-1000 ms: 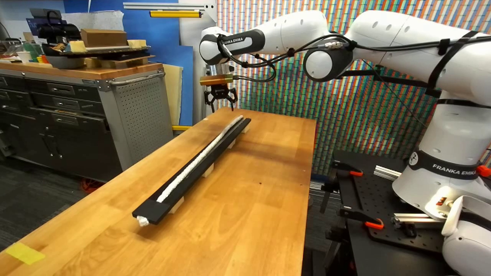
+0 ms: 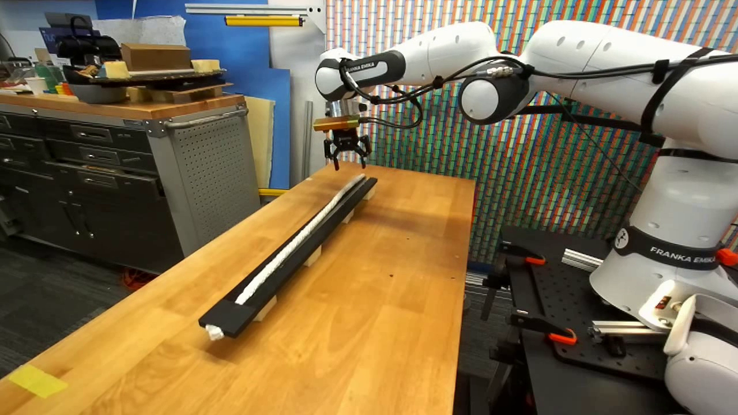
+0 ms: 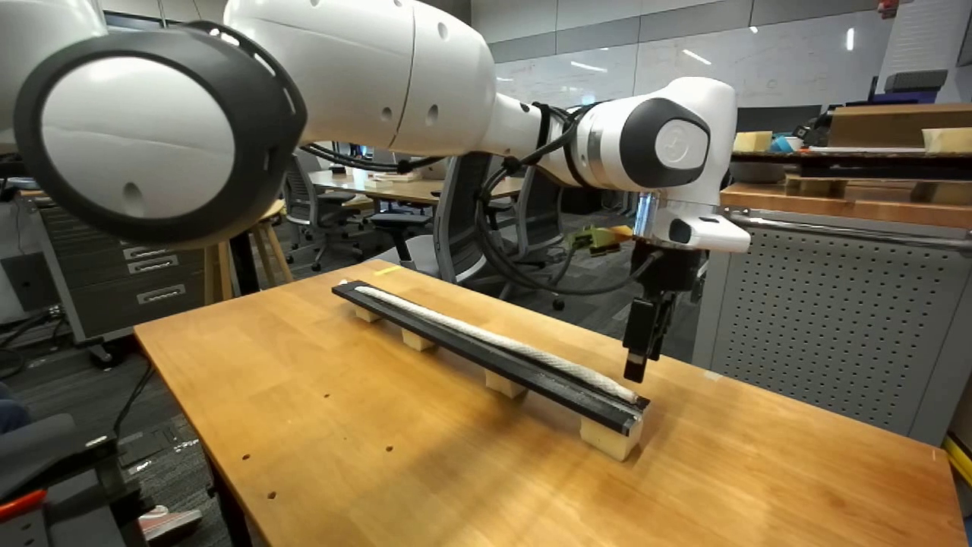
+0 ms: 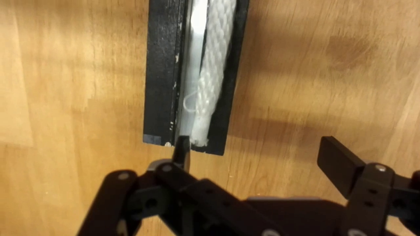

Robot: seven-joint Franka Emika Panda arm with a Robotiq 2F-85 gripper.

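A white braided rope [image 2: 292, 243] lies lengthwise along a long black rail [image 2: 299, 261] on the table. One rope end [image 2: 215, 332] pokes out past the rail's near end. At the far end, the wrist view shows the rope [image 4: 215, 59] beside a pale groove [image 4: 191, 78], its cut tip lying on the black surface and a loose thread loop over the groove. My gripper [image 2: 349, 166] hangs above the table near that far end, open, with nothing between its fingers. In the wrist view its left finger [image 4: 181, 151] appears near the rail's end; its right finger [image 4: 336, 165] is over bare wood.
Wooden blocks [image 3: 611, 439] hold the rail off the wooden table [image 3: 346, 401]. Wide stretches of tabletop are free on both sides of the rail. A grey cabinet [image 2: 207, 169] stands beyond the table's left side.
In exterior view 1, my gripper has shifted to the right and slightly lower, its fingers still apart. Rope and rail look unmoved.
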